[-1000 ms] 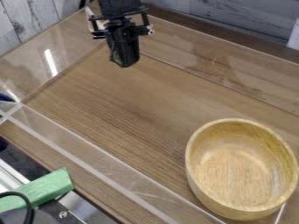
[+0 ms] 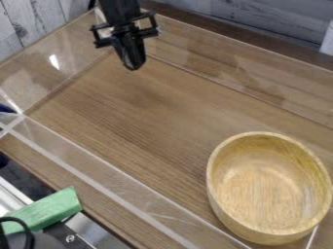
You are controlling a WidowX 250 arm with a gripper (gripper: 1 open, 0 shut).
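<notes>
My black gripper (image 2: 131, 56) hangs at the top left of the camera view, over the back part of a brown wooden tabletop (image 2: 143, 122). Its fingertips point down and look shut, with nothing visible between them, though they are small and dark at this distance.
A pale wooden bowl (image 2: 267, 190) sits at the front right. A green block (image 2: 42, 215) lies at the bottom left beside black cables, outside the clear-edged work surface. A grey wall runs along the back. The middle of the table is clear.
My gripper has shifted slightly left and toward the back since about a second ago. The bowl and green block have not moved.
</notes>
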